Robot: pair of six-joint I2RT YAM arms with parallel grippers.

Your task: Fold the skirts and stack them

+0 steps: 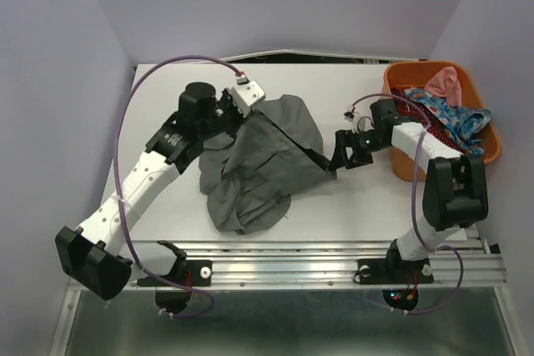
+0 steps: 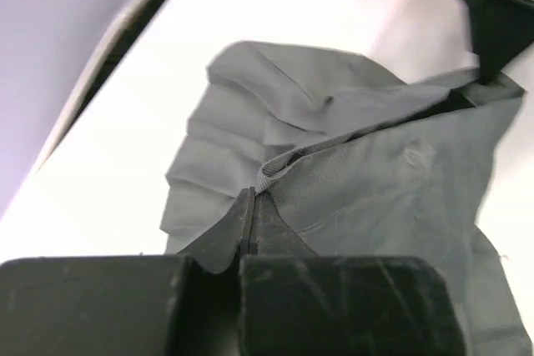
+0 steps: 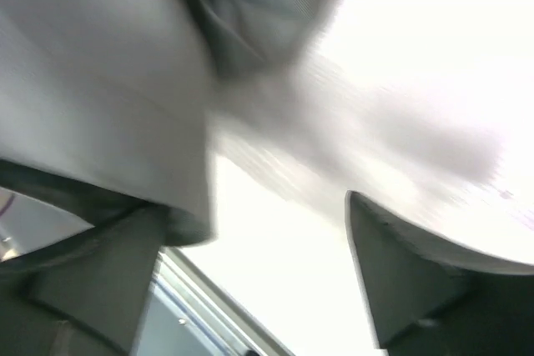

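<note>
A grey skirt [image 1: 259, 172] lies crumpled on the white table, its folded upper part at the back. My left gripper [image 1: 238, 122] is raised over its upper left part, shut on an edge of the grey skirt [image 2: 367, 172], which is drawn up toward it. My right gripper [image 1: 342, 152] is at the skirt's right corner; in the right wrist view, blurred, its fingers [image 3: 400, 281] are apart, with grey cloth beside the left one.
An orange basket [image 1: 492, 152] at the right holds a pink cloth [image 1: 446, 81], a blue patterned cloth [image 1: 463, 122] and a red patterned one. The left of the table [image 1: 150, 206] is bare.
</note>
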